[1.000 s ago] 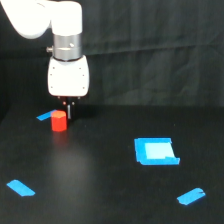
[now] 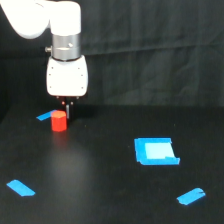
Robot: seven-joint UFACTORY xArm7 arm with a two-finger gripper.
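A small red block (image 2: 59, 121) stands on the dark table at the left. The white arm reaches down from the top left, and its gripper (image 2: 67, 104) hangs just above and slightly to the right of the block, seemingly behind it. Its dark fingers are too small against the dark background to show how far apart they are. Whether they touch the block cannot be told. To the right, a white square (image 2: 158, 151) bordered with blue tape lies flat on the table.
Blue tape strips lie at the front left (image 2: 20, 188), at the front right (image 2: 191, 196) and behind the block (image 2: 44, 116). Bare table fills the space between the block and the taped square. A dark curtain (image 2: 150, 60) hangs at the back.
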